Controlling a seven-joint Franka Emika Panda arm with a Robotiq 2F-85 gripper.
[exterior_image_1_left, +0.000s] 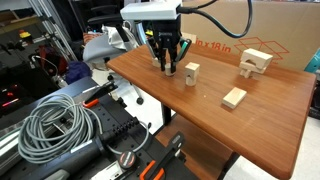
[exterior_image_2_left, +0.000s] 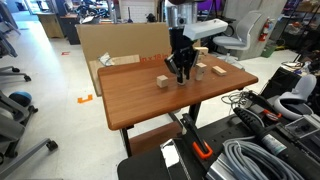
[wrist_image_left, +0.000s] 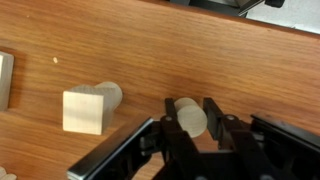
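Down at the table, my gripper (exterior_image_1_left: 168, 71) is shut on a small pale wooden cylinder (wrist_image_left: 191, 120), whose round top shows between the dark fingers in the wrist view. The fingers largely hide this cylinder in both exterior views. Close beside it stands another cylinder with a wooden cube (wrist_image_left: 84, 110) on top, apart from the gripper. From the second exterior view, the gripper (exterior_image_2_left: 182, 77) has that stack (exterior_image_2_left: 199, 72) to its right and a loose block (exterior_image_2_left: 163, 81) to its left.
A flat wooden block (exterior_image_1_left: 234, 98) lies on the table (exterior_image_1_left: 270, 118) to the right. Farther back stands a pile of wooden blocks (exterior_image_1_left: 255, 61). Cardboard (exterior_image_1_left: 285, 35) borders the far side. The right and front of the tabletop have free room.
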